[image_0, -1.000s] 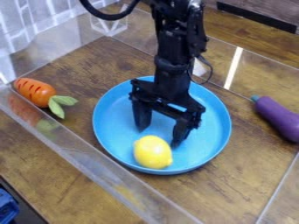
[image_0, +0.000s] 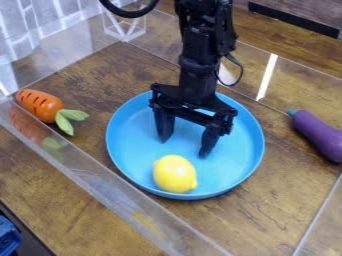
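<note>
My black gripper (image_0: 187, 120) reaches down from the top middle into a blue round bowl (image_0: 134, 158), over its back half, with its two fingers spread apart and open. In the front of the bowl lies a yellow lemon-like toy (image_0: 175, 175), clear of the gripper, and I make out nothing held between the fingers.
A carrot toy (image_0: 44, 108) with green leaves lies at the left, outside the bowl. A purple eggplant-like toy (image_0: 317, 135) is at the right. A blue object (image_0: 7, 238) shows at the bottom left corner. The wooden surface is otherwise mostly clear.
The gripper has moved back, away from the yellow toy, toward the rear of the bowl. The toys and bowl look unmoved.
</note>
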